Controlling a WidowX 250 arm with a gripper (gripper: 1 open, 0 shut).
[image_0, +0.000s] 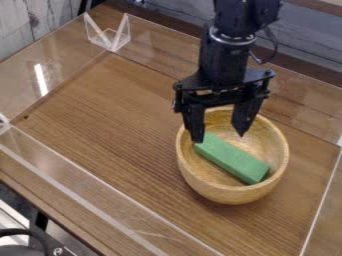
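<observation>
A tan round bowl (225, 188) sits on the wooden table at the lower right, with a green block (230, 158) lying inside it. My black gripper (217, 124) hangs over the back of the bowl, its fingers open and pointing down, one on each side above the back end of the block. Nothing shows held between them.
Clear wooden table (94, 150) fills the left and front. A clear plastic stand (110, 32) is at the back left, and a grey wall runs along the back. A dark cable lies at the lower left corner.
</observation>
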